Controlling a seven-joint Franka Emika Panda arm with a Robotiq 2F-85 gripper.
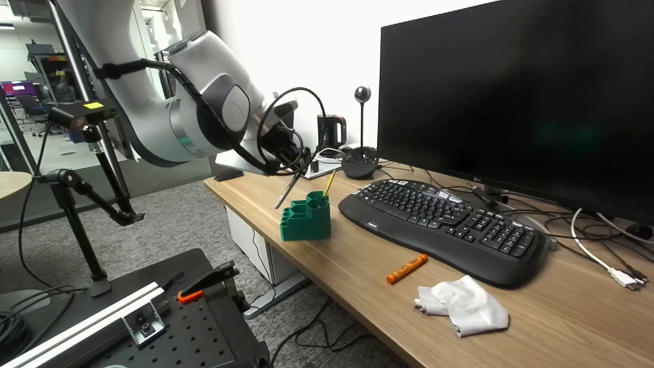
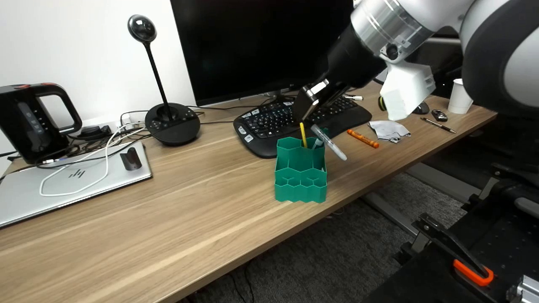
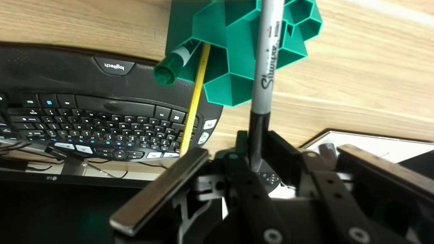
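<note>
A grey Sharpie marker with a black end lies between the fingers of my gripper, which is shut on it by that dark end. Exterior view 1 has the marker slanting down, its free tip just above and to the left of the green honeycomb organizer. From the other side, the marker passes over the organizer's right side. A yellow pencil and a green marker stand in the organizer's cells. Whether the grey marker touches the organizer cannot be told.
A black keyboard stands close to the organizer, before a large monitor. An orange crayon and a grey cloth lie nearer the desk's front edge. A laptop and kettle occupy the far end.
</note>
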